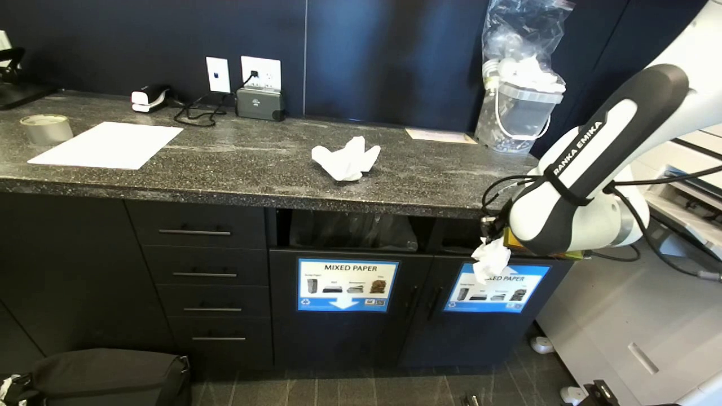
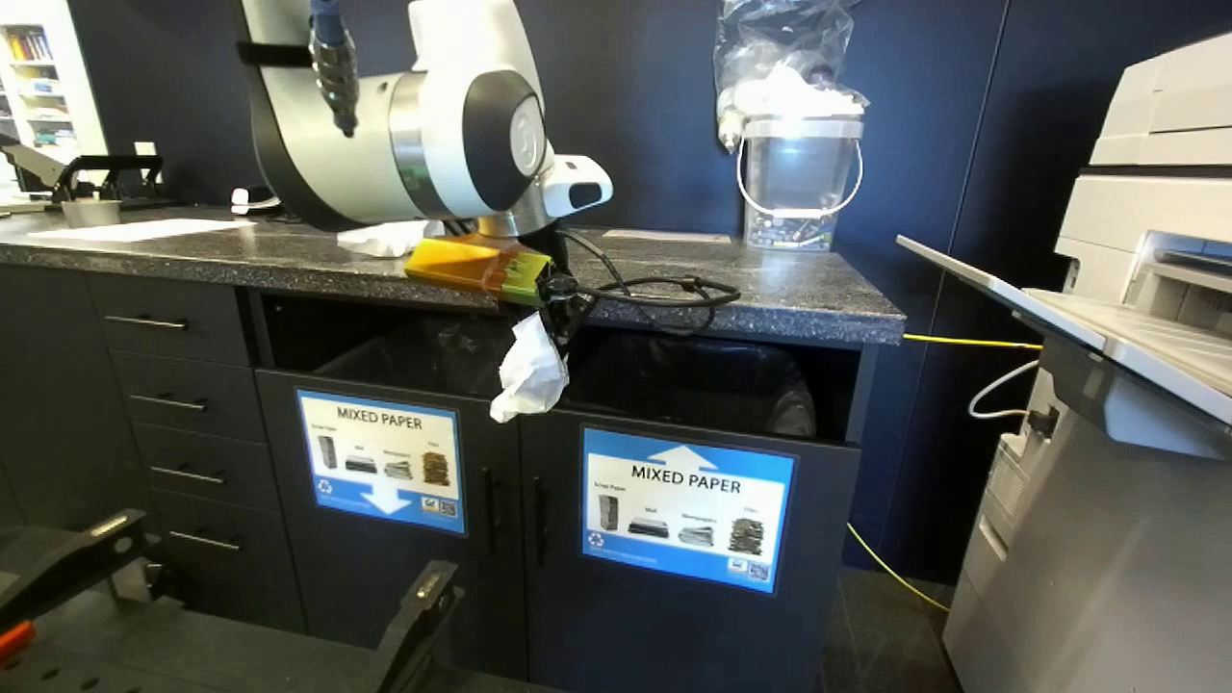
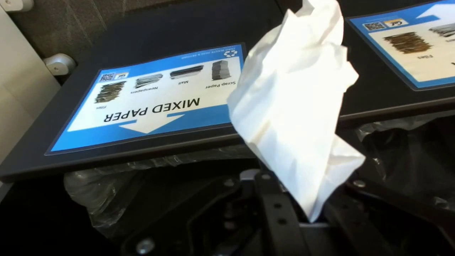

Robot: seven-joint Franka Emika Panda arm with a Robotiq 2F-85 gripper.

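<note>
A crumpled white paper (image 3: 294, 98) is pinched in my gripper, whose dark fingers are shut on its lower end in the wrist view. Seen in the second exterior view, the gripper (image 2: 560, 318) is in front of the cabinet's upper edge, and the held paper (image 2: 532, 372) hangs between the two bin openings. Another crumpled white paper (image 1: 346, 159) rests on the dark speckled counter (image 1: 257, 159). Below the counter are a left bin opening (image 2: 404, 346) and a right bin opening (image 2: 705, 381), each lined with a dark plastic bag.
Blue and white "MIXED PAPER" signs (image 2: 689, 504) mark both cabinet doors. A clear bucket (image 2: 797, 185) stands at the counter's right back. A printer (image 2: 1109, 335) is to the right. On the left of the counter lie a white sheet (image 1: 108, 145) and a tape roll (image 1: 47, 128).
</note>
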